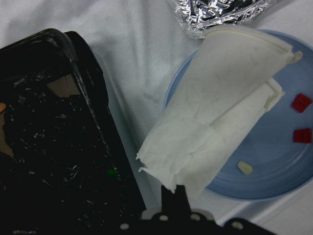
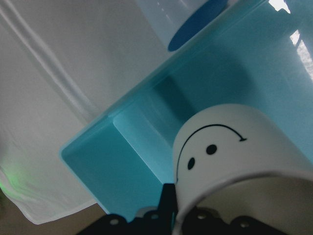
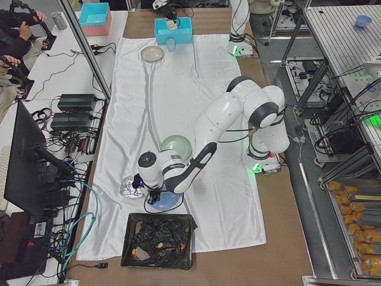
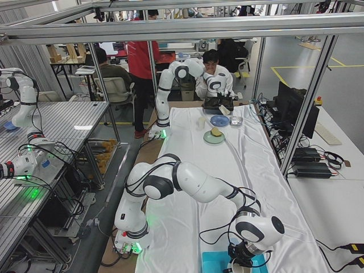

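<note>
My left gripper holds a crumpled white paper cup (image 1: 210,112) over the blue plate (image 1: 259,166), which has small red pieces and a pale bit on it. The black lined bin (image 1: 63,54) is just left of the plate in the left wrist view, with scraps inside. Crumpled foil (image 1: 215,12) lies beyond the plate. My right gripper is shut on the rim of a white mug (image 2: 225,147) with a drawn face, over or in the light blue tub (image 2: 112,166).
A green plate (image 4: 214,139) with food sits near the blue plate. A translucent cup (image 2: 171,19) stands beside the tub, and a cream dish (image 3: 152,52) is at the far end. The cloth's middle is clear.
</note>
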